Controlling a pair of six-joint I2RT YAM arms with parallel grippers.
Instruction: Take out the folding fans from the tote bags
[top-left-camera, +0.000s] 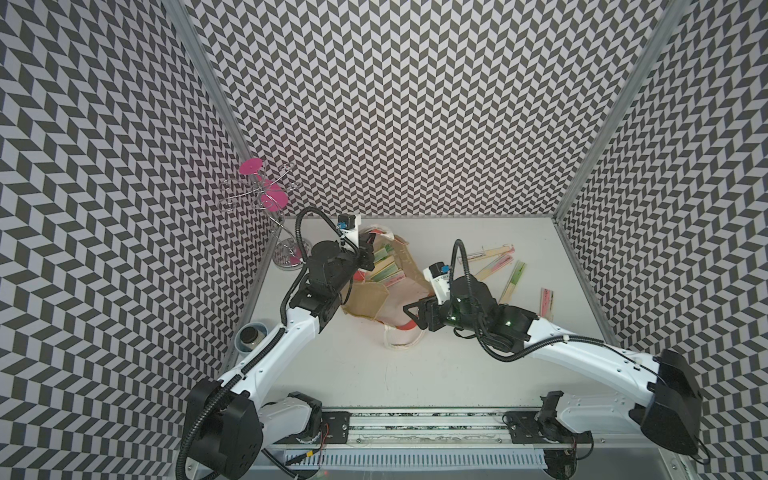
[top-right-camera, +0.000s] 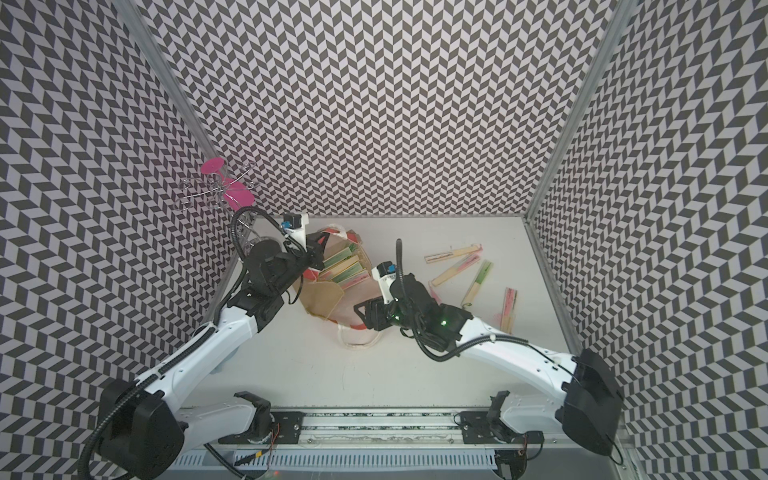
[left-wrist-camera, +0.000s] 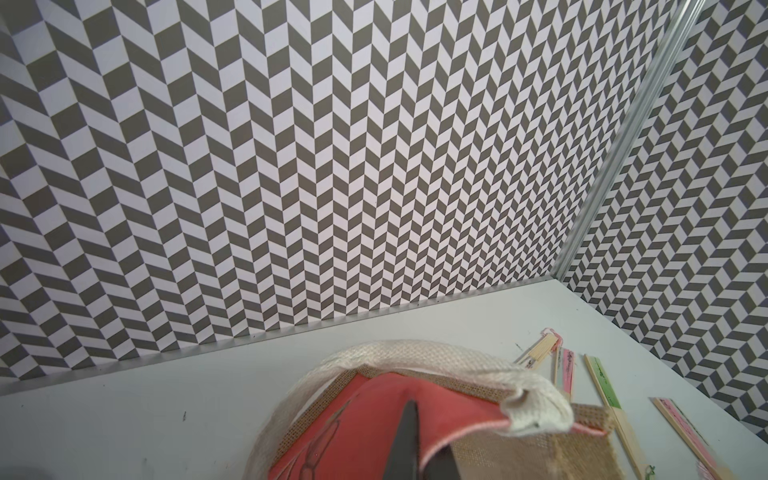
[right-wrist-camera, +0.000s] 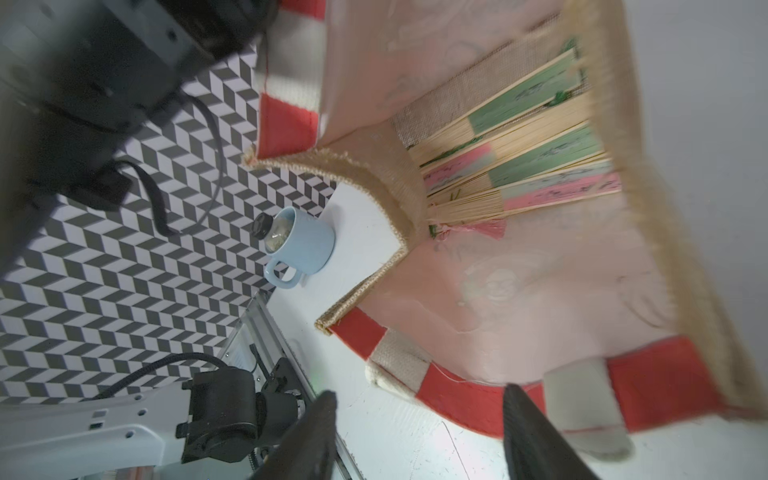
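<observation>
The tote bag (right-wrist-camera: 496, 288) lies on its side, its pale-lined mouth facing the right arm. Inside it, several folding fans (right-wrist-camera: 520, 160) with pink and green ends rest against each other. My left gripper is shut on the bag's red-banded rim (left-wrist-camera: 360, 416), the cloth running between its fingers. Beside the bag's mouth, my right gripper stands open and empty, its fingers apart near the red and white lower rim. On the table to the right, more fans (top-left-camera: 513, 277) lie loose, partly covered by the right arm in the top left view.
A light blue mug (right-wrist-camera: 310, 238) stands at the table's left edge. Behind the left arm is a metal stand with pink discs (top-left-camera: 273, 197). A white handle loop (top-left-camera: 400, 342) sprawls in front of the bag. The front of the table is clear.
</observation>
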